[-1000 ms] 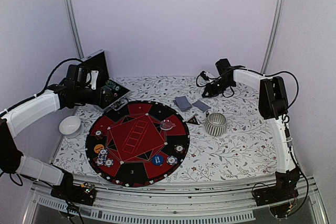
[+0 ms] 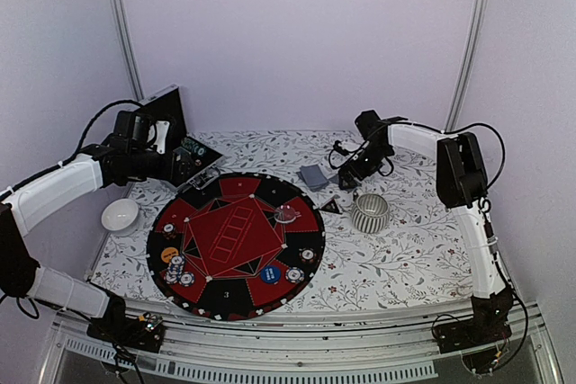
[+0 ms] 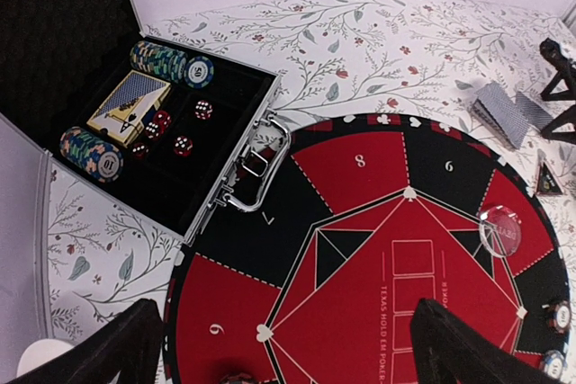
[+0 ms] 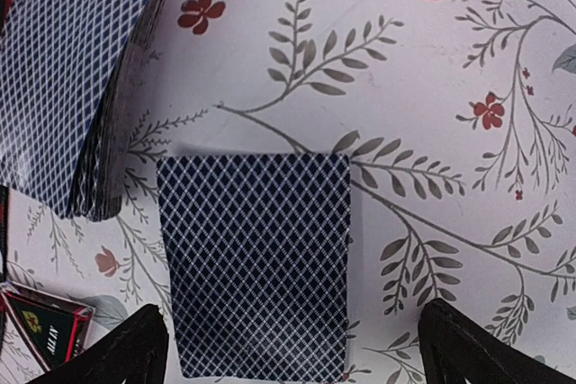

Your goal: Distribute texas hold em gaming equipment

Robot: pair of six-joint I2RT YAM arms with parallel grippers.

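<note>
A blue-backed card or small flat stack [image 4: 261,267] lies on the floral cloth in the right wrist view, between the spread fingers of my open right gripper; whether they touch it cannot be told. Left of it sits a thicker card stack [image 4: 67,78], also [image 2: 313,177] seen from above. My left gripper is open and empty over the far left of the round poker mat [image 3: 360,222]. Behind it stands the open black case [image 3: 216,132], holding chips [image 3: 90,152], several red dice [image 3: 183,146] and a boxed card deck [image 3: 130,107].
A clear dealer disc [image 2: 286,214] lies on the mat, with chip stacks [image 2: 176,267] and a blue disc [image 2: 270,273] nearer the front. A ribbed round container [image 2: 370,213] stands right of the mat; a white bowl [image 2: 120,215] is at left. The cloth's right side is free.
My right gripper has moved left and toward the front, and now covers the separate card in the top view. My left arm and the things on the table have not visibly moved.
</note>
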